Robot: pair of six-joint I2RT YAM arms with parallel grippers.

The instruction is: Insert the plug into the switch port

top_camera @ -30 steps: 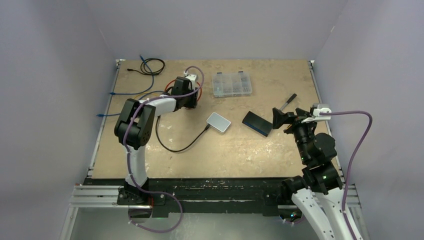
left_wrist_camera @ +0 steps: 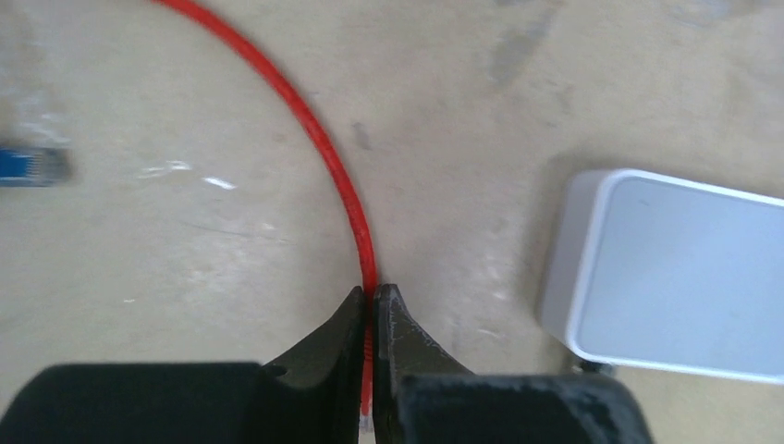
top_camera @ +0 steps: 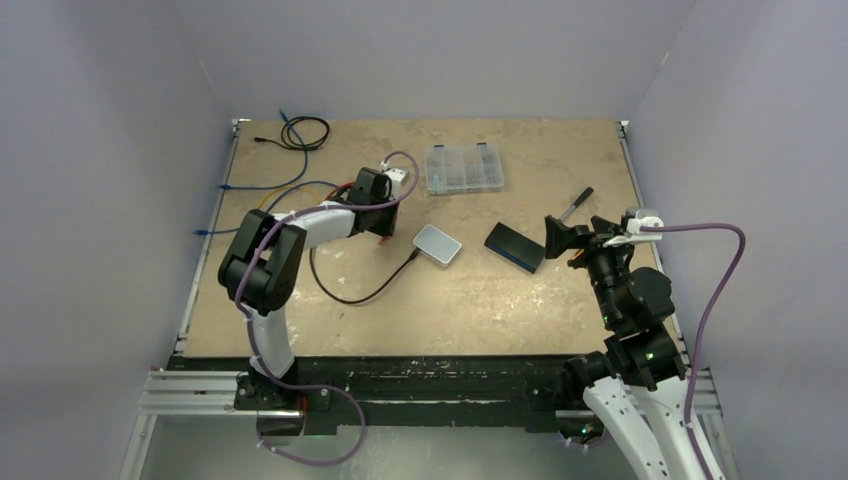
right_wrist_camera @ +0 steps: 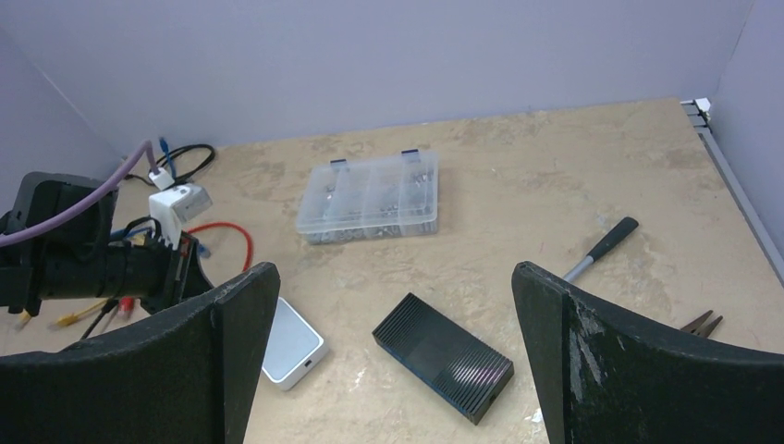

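My left gripper is shut on the red cable [left_wrist_camera: 337, 171], near its end, low over the table beside the silver box [left_wrist_camera: 684, 277] in the left wrist view. In the top view that box [top_camera: 437, 245] has a black cable leading from its lower-left end. A blue plug [left_wrist_camera: 28, 166] lies left of the red cable. My right gripper stands open above the table's right side, nothing between its fingers. Which object is the switch I cannot tell for sure.
A clear organiser [top_camera: 464, 169] lies at the back, a black finned block [top_camera: 514, 247] right of the silver box, a hammer [right_wrist_camera: 610, 240] and pliers [right_wrist_camera: 703, 326] at the right. Several cables lie at the left. The front middle is clear.
My left gripper has moved toward the front of the table and slightly right over the last second, drawing the red cable along. The right arm has not moved.
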